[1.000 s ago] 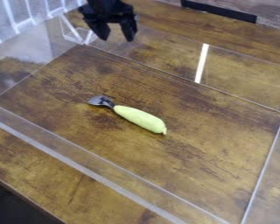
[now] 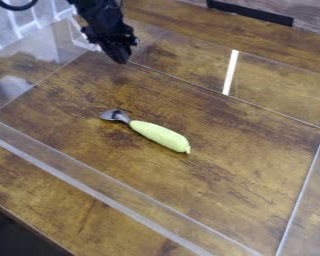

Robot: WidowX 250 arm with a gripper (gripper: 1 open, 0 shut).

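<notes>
A pale green, elongated object [image 2: 160, 135] lies diagonally near the middle of the wooden table [image 2: 236, 170], with a small dark metal piece [image 2: 115, 115] at its upper-left end. My black gripper [image 2: 119, 50] hangs at the top left, by the back edge of the clear-walled area, well away from the green object. It looks shut, with nothing visible between its small, dark fingers.
Clear plastic walls [image 2: 147, 234] border the work area on the sides shown. A white strip [image 2: 230, 72] stands out on the back wall. The table surface around the green object is bare.
The gripper has moved a little left and down from the back, and its fingers appear closer together than a second ago. The green object lies unmoved.
</notes>
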